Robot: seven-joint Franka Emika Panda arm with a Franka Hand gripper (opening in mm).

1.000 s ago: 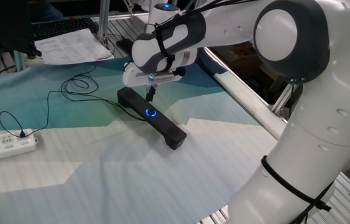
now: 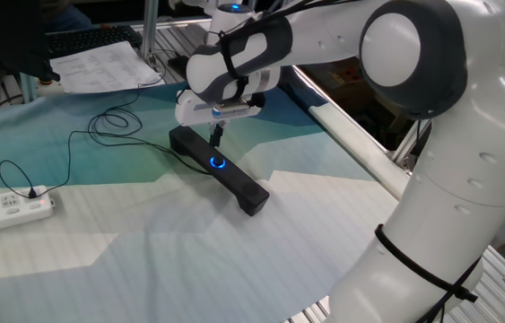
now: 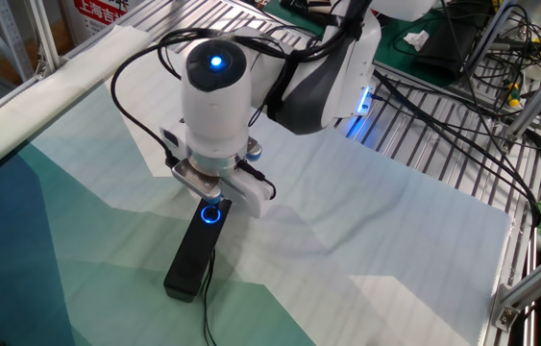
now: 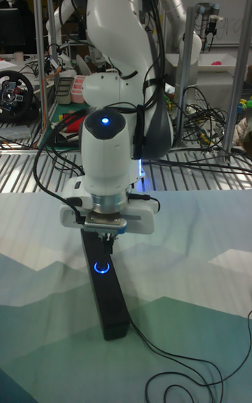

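A long black bar-shaped device [image 2: 234, 182], like a speaker, lies on the table cloth with a glowing blue ring around its round knob [image 2: 218, 161]. My gripper [image 2: 215, 144] points down just behind the knob in exterior view 1, its dark fingers close together and shut, with nothing seen between them. In exterior view 3 the fingertips sit low over the bar [image 4: 109, 306], slightly beyond the ring [image 4: 101, 268]. Whether they touch the device cannot be told. Exterior view 2 shows the ring [image 3: 210, 214] lit, while the hand hides the fingers and the bar's far end.
A thin black cable [image 2: 70, 152] runs loosely from the bar across the cloth. The white power strip [image 2: 8, 209] lies at the left edge, and printed paper [image 2: 108, 67] at the back. Much of the cloth [image 2: 171, 260] in front is clear.
The arm's upper joint has shifted very slightly left in the view, and the hand has barely moved with it. The bar and its lit ring look unchanged.
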